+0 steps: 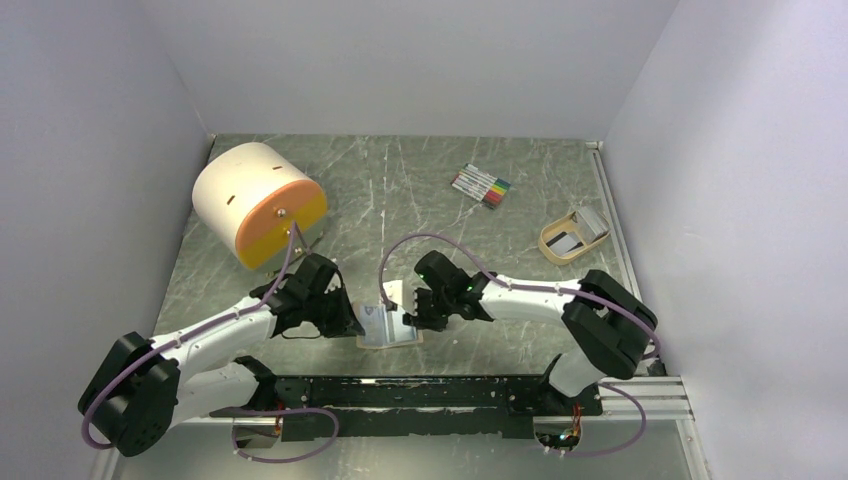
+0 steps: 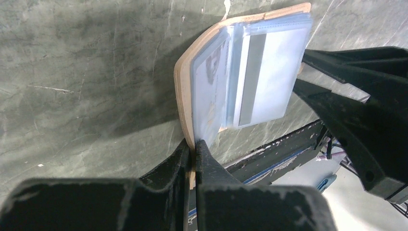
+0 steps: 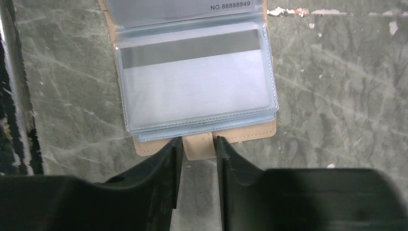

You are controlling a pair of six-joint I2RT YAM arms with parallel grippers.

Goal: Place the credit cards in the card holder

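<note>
The tan card holder [image 1: 373, 327] lies spread on the grey table near its front edge, clear sleeves facing up. In the left wrist view, my left gripper is shut on one tan edge of it. A white card [image 3: 192, 91] with a grey stripe sits inside a clear sleeve, and part of another with printed digits shows above it. My right gripper is part open at the holder's opposite side, its fingers [image 3: 174, 159] on either side of the short tan tab [image 3: 198, 147], with small gaps visible. From above, the right arm partly covers the holder.
An oval tan box [image 1: 547, 250] with cards in it stands on the right of the table. Several coloured markers [image 1: 481, 186] lie at the back. A cream and orange drum [image 1: 250, 200] occupies the back left. The table's middle is free.
</note>
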